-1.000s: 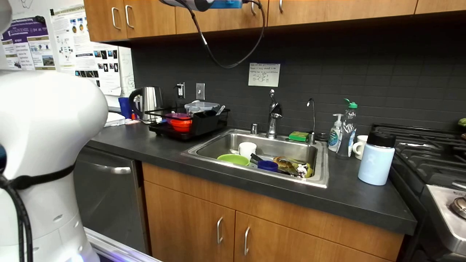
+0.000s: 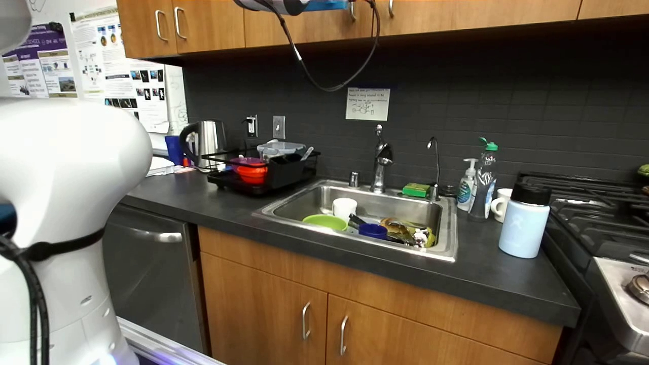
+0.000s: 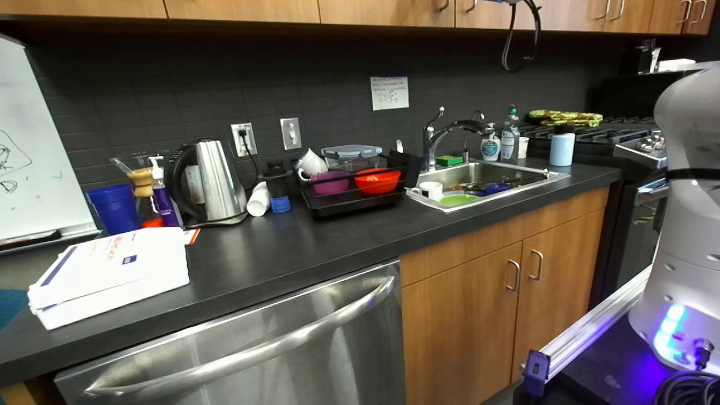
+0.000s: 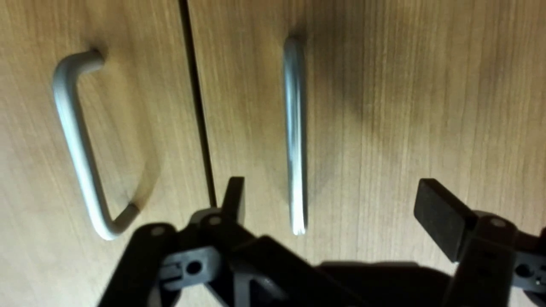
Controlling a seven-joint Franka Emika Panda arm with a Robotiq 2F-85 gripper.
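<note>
In the wrist view my gripper stands open in front of a wooden cabinet door [image 4: 425, 102]. A straight metal handle [image 4: 295, 138] runs upright on that door, its lower end in line with the gap between my fingers and closer to the left one. Nothing is gripped, and how far the handle lies from the fingertips is hard to judge. Left of the dark seam, a second bent handle [image 4: 84, 148] is on the neighbouring door. Both doors look shut. The gripper itself is out of frame in both exterior views.
Upper cabinets [image 2: 487, 18] span the wall above the counter, with part of my arm [image 2: 289, 6] and a hanging cable in front. Below are a sink [image 2: 447, 234] with dishes, a black dish rack [image 2: 289, 172] and a light blue bottle [image 2: 524, 228].
The part of my arm at the upper cabinets and its hanging cable have shifted a little to the right and slightly up. Counter items have stayed in place.
</note>
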